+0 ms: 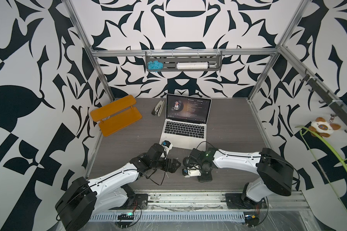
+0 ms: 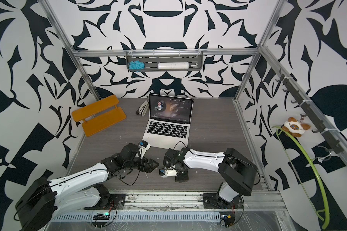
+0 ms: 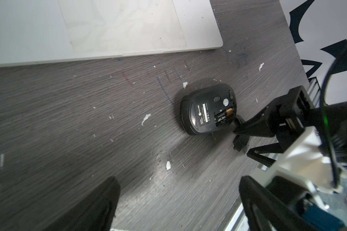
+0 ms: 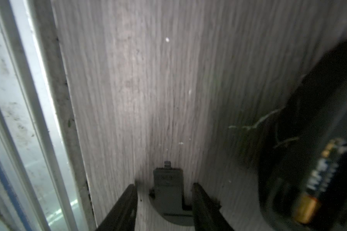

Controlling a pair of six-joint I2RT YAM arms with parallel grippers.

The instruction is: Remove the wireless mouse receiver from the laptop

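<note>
The silver laptop (image 1: 181, 139) stands unfolded on the table, its screen lit; its near edge (image 3: 142, 50) crosses the top of the left wrist view. No receiver can be made out on it. A black mouse (image 3: 209, 109) lies upside down in front of the laptop, battery bay uncovered and a battery (image 4: 314, 181) showing. Beside it on the table is its black battery cover (image 4: 168, 188). My right gripper is low over that cover, open, with fingers on either side of it. Over bare table, my left gripper stands open and empty.
A stapler (image 1: 158, 108) lies left of the laptop, and an orange folding stand (image 1: 117, 115) is farther left. Table right of the laptop (image 1: 235, 123) is clear. Both arms are close together near the front edge.
</note>
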